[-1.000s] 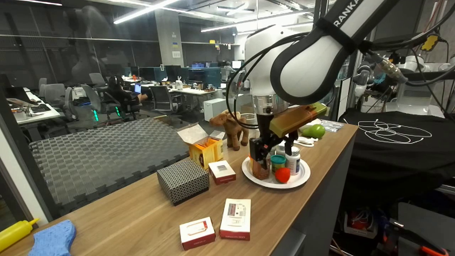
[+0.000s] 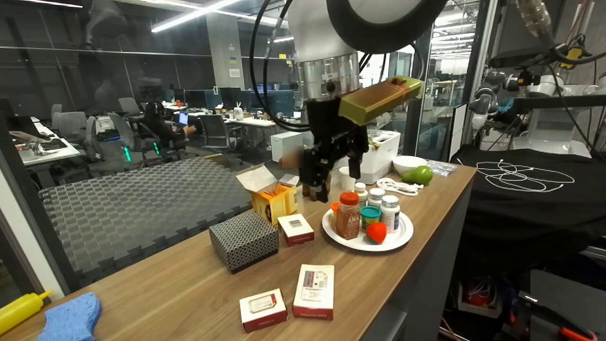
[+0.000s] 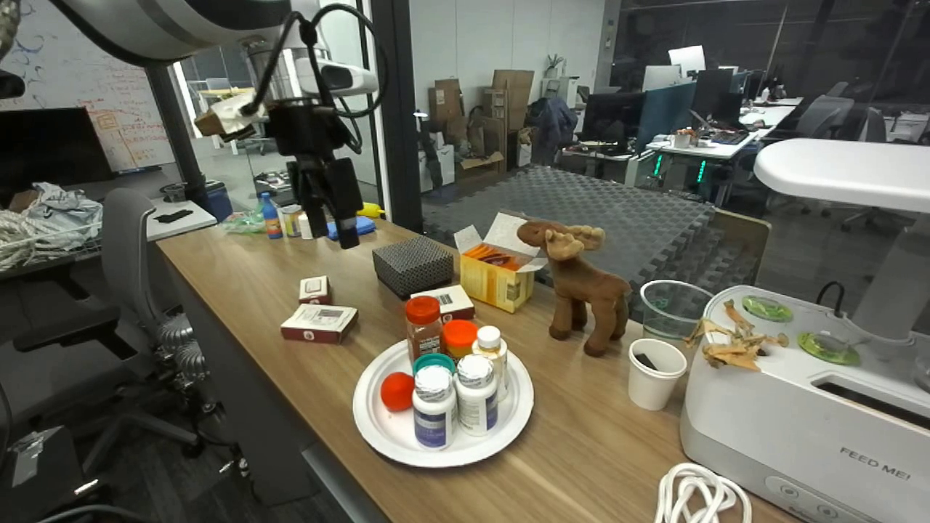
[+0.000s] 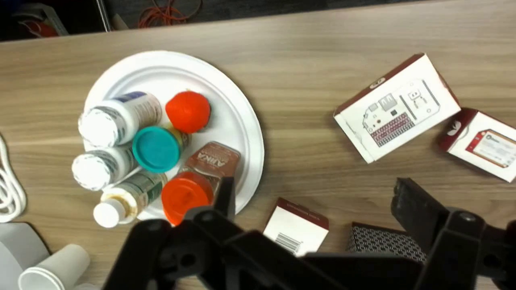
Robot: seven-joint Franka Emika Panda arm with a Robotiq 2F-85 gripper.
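Observation:
My gripper [image 2: 339, 184] is high above the counter with its fingers apart and nothing between them. In the wrist view, one finger [image 4: 225, 195] overlaps the plate's edge beside a red-capped spice bottle [image 4: 186, 197], while the other finger [image 4: 416, 212] lies over bare wood and a patterned box. The white plate [image 3: 376, 424] holds that bottle, a teal-lidded jar [image 4: 155, 149], a red ball-like item [image 4: 188, 112], an orange-lidded jar [image 3: 459, 336] and several white-capped bottles. Three white-and-maroon boxes lie off the plate: a large one [image 4: 399, 107], a small one [image 4: 488, 145] and a third one [image 4: 296, 227].
A dark patterned box [image 2: 244, 239] and an open yellow carton [image 2: 276, 200] line the back. Near them stand a brown plush moose [image 3: 585, 288], a paper cup [image 3: 654, 375] and a white appliance [image 3: 802, 427]. A blue sponge [image 2: 71, 318] lies at the far end.
The gripper has risen from just above the plate and moved left in exterior view 1, now covering the plush moose. It is open now; the plate's contents and the boxes look unmoved.

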